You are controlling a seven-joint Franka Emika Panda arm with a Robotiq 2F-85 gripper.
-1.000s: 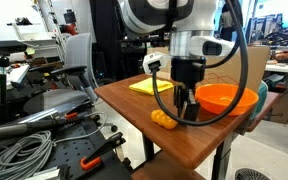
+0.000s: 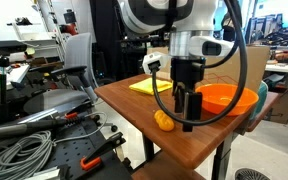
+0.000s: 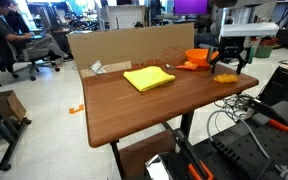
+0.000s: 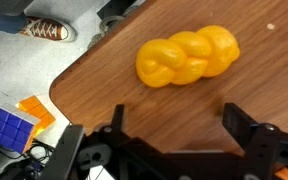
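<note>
A lumpy yellow-orange object [image 4: 187, 56] lies on the brown wooden table [image 2: 192, 148] near its edge. It also shows as a small yellow shape [image 2: 164, 120] in exterior view 1 and as an orange-yellow lump [image 3: 226, 77] in exterior view 2. My gripper is open, with bare tabletop between its fingers in the wrist view. The lump lies beyond the fingertips there, outside the fingers. In exterior view 1 the fingers point down close beside it; whether they touch the table cannot be told.
An orange bowl [image 2: 220, 98] stands just behind the gripper on the table. A folded yellow cloth [image 3: 149, 78] lies farther along, with bare wood around it. A cardboard panel [image 3: 124, 50] stands along the far edge. A black cable loops beside the arm.
My gripper's fingers sit slightly lower in exterior view 1 than a second ago. The yellow-orange lump shows a little narrower there now, and the bowl and cloth have not moved.
</note>
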